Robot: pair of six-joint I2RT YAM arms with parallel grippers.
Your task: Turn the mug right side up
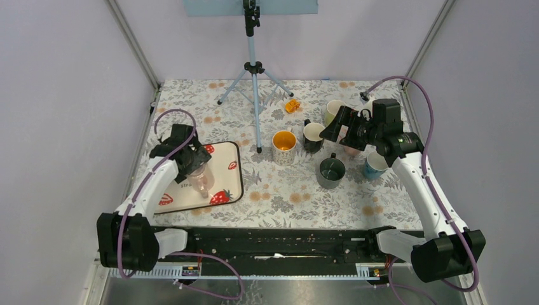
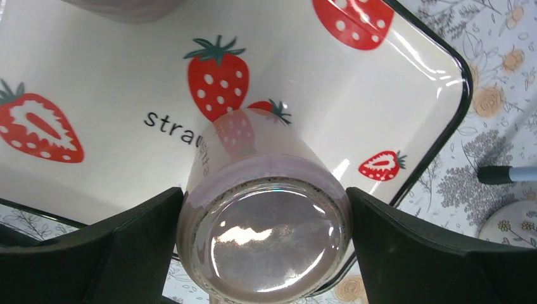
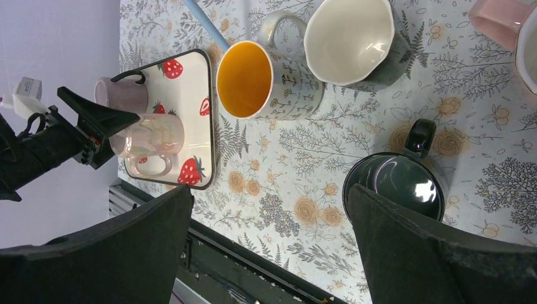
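A translucent pinkish mug (image 1: 201, 181) (image 2: 263, 234) (image 3: 145, 136) stands upside down on the strawberry tray (image 1: 225, 152) (image 3: 202, 76), its bottom toward the left wrist camera. My left gripper (image 1: 194, 162) is around the mug at its base end, fingers spread to the mug's width; whether they press on it is not clear. A second, mauve mug (image 3: 117, 95) with a dark handle is at the tray's back left. My right gripper (image 1: 340, 127) stands open above the group of mugs on the right.
An orange-lined mug (image 1: 283, 152), a dark green mug (image 1: 330, 178), a blue mug (image 1: 375, 168) and several others stand right of the tray. A tripod (image 1: 255, 101) stands at the back. The cloth in front of the mugs is clear.
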